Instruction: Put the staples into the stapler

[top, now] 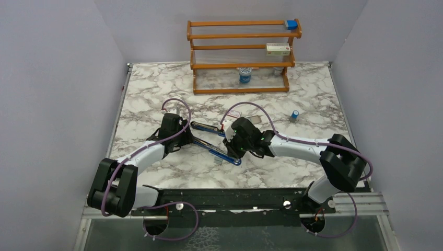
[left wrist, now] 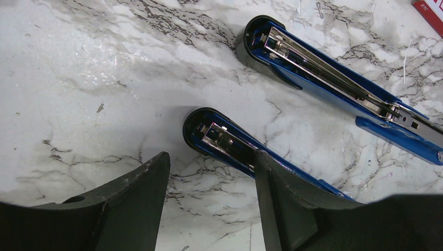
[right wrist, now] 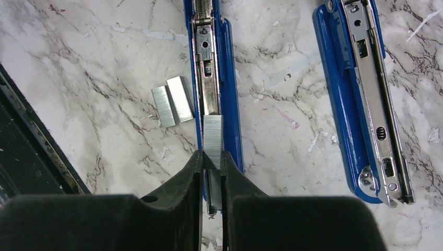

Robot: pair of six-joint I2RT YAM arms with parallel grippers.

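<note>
The nearer blue stapler [top: 205, 144] lies flipped open on the marble table, its metal channel facing up. In the right wrist view, my right gripper is shut on a silver staple strip [right wrist: 212, 129], which lies lengthwise over the stapler's channel [right wrist: 210, 94]. Whether the strip rests fully inside the channel cannot be told. At the stapler's other end, my left gripper stands part open; its right finger [left wrist: 266, 170] overlaps the stapler body, and the rounded black end [left wrist: 193, 130] shows between and beyond the fingertips. No object is gripped there.
A second opened blue stapler [left wrist: 324, 73] lies behind the first. Two loose staple strips [right wrist: 164, 106] rest beside the near stapler. A red-and-white box [top: 233, 113], a small blue bottle [top: 294, 115] and a wooden rack [top: 240, 91] stand farther back. The table's left side is clear.
</note>
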